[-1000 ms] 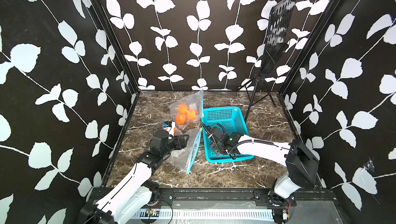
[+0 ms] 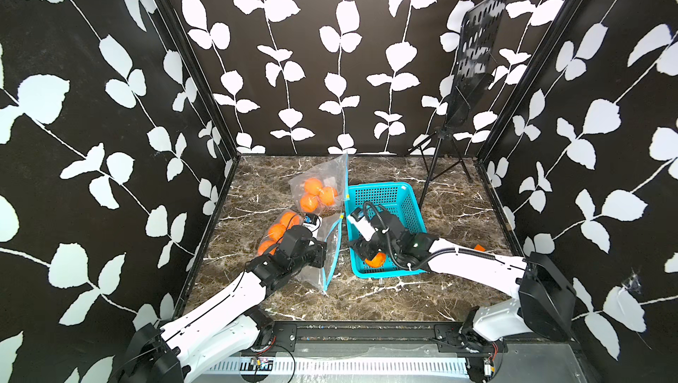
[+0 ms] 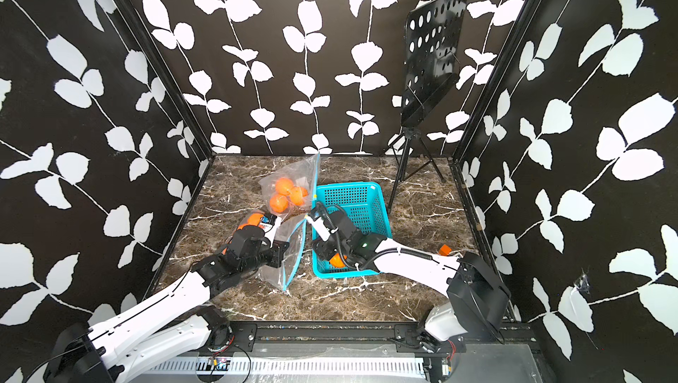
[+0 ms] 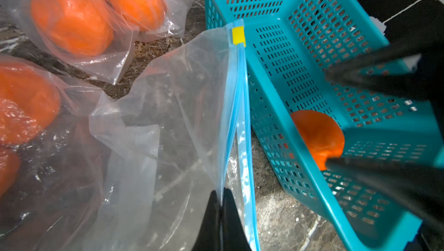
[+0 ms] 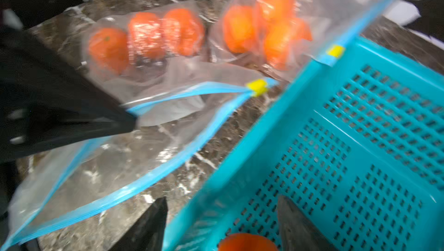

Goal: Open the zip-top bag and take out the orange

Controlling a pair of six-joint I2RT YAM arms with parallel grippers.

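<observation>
The front zip top bag lies left of the basket, its blue zip edge along the rim, with oranges at its far end. My left gripper is shut on that edge of the bag in the left wrist view, pinching thin plastic. My right gripper is part open over the near left of the teal basket, above an orange lying inside, with nothing visible held. In the right wrist view the bag's mouth gapes between two blue strips.
A second bag of oranges lies behind the first. A black stand is behind the basket at right. A small orange object lies right of the basket. Bare table is at the front.
My right gripper has risen from low in the basket, uncovering the orange there. My left gripper has moved right onto the bag's zip edge, and the bag's mouth looks wider.
</observation>
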